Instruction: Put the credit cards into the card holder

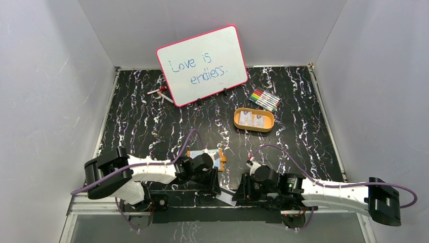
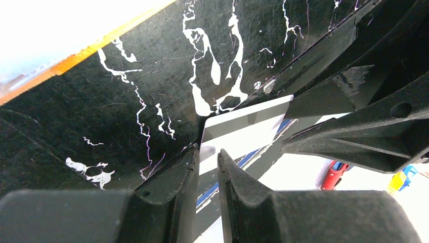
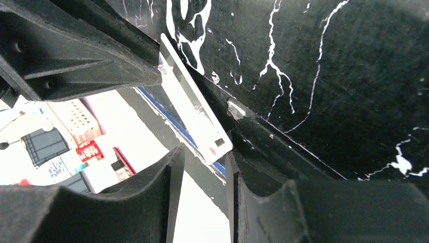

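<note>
A white card with a grey stripe (image 1: 225,196) is held up near the table's front edge, between both grippers. In the left wrist view, my left gripper is shut on one end of the card (image 2: 248,126). At the card's other end, my right gripper stands part open, with the card's corner (image 3: 221,144) at the gap between its fingertips. The orange-edged card holder (image 1: 220,165) lies open behind the left gripper, partly hidden by that arm; its edge (image 2: 81,55) shows in the left wrist view.
An orange tray (image 1: 254,128) with two cards inside stands farther back. Behind it lie several coloured markers (image 1: 264,99), and a whiteboard (image 1: 202,66) leans at the back. Open tabletop surrounds the tray.
</note>
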